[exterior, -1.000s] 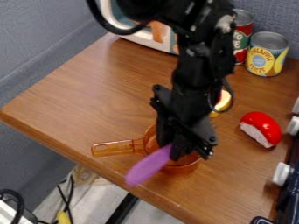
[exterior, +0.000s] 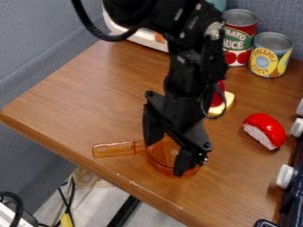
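Note:
My black gripper is lowered into an orange translucent pan whose handle points left, near the table's front edge. The fingers hide most of the pan's inside. I cannot tell whether the fingers hold anything.
A red-and-white sushi piece lies to the right. Behind the arm are a red item on a yellow block and two cans. Dark objects line the right edge. The table's left half is clear.
The purple elongated object that showed below my gripper about a second ago is no longer visible. The gripper has shifted slightly.

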